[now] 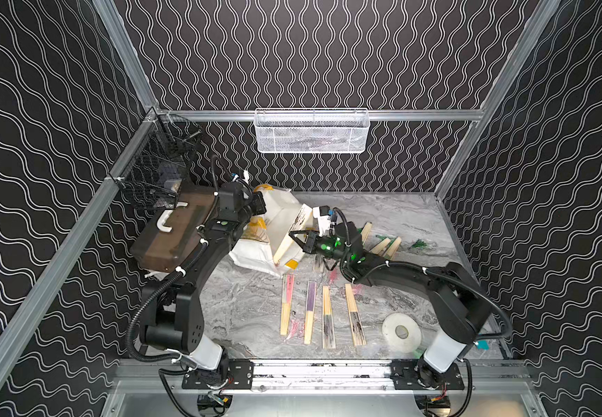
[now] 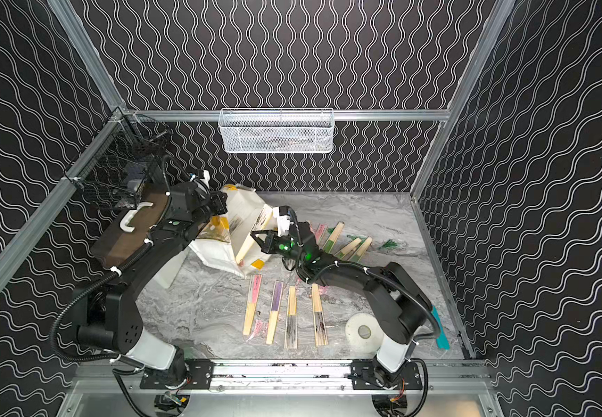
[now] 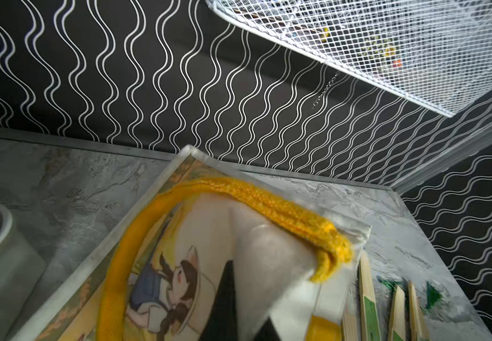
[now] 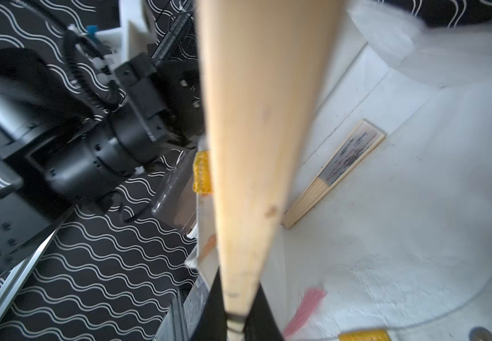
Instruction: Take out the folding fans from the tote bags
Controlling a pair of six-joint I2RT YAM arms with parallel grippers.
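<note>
The white-lined tote bag (image 1: 248, 258) with yellow handles lies tilted at the table's centre-left, its mouth facing right. My left gripper is shut on a fold of its white cloth, beside the yellow handle (image 3: 257, 200). At the mouth, my right gripper is shut on a pale wooden folding fan (image 4: 260, 130), which fills the middle of the right wrist view. Behind it, another folding fan (image 4: 348, 156) with a grey printed leaf lies on the bag's white inside. Several fans, including a purple one (image 1: 310, 295) and a pink one (image 1: 287, 288), lie on the table.
More fans (image 2: 333, 236) lie right of the bag. A brown-lidded box (image 1: 175, 232) stands left, a white roll (image 1: 401, 332) front right. A white mesh basket (image 1: 312, 132) hangs on the back wall. Bare marbled table shows at the back right.
</note>
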